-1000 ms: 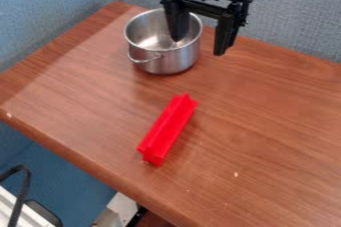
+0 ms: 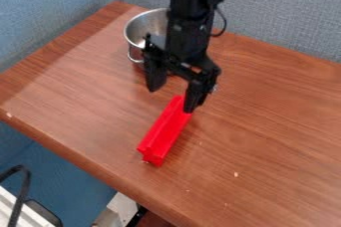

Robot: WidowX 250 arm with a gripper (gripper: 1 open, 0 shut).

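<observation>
A red elongated block lies diagonally on the wooden table. My black gripper hangs open just above its upper end, one finger on each side, with nothing seen held between them. A steel pot stands behind, largely hidden by the arm.
The wooden table is clear on the right and at the left. Grey padded walls bound the back and left. At the lower left, beyond the table edge, are cables and white equipment.
My gripper has come down and forward from over the pot to just above the red block. The block and pot have not moved.
</observation>
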